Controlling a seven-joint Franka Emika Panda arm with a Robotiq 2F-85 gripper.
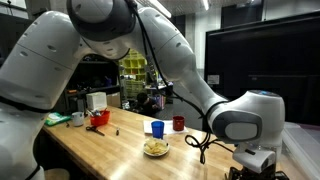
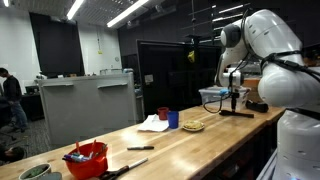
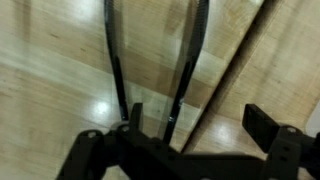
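Observation:
My gripper stands open in the wrist view, pointed down at the wooden table. Two long black strips come in from the top of that view and draw closer together lower down; what they belong to cannot be made out. The lower end of one lies between my fingers, nearer the left one, with neither finger closed on it. In exterior view 2 the gripper is low over the table's far end, above a dark flat object. The gripper's tips are cut off or hidden at the lower right of exterior view 1.
A yellow-filled bowl, a blue cup and a dark red cup stand mid-table. Farther off are a red container holding utensils and a black-handled tool. Bare wood lies in front of the bowl.

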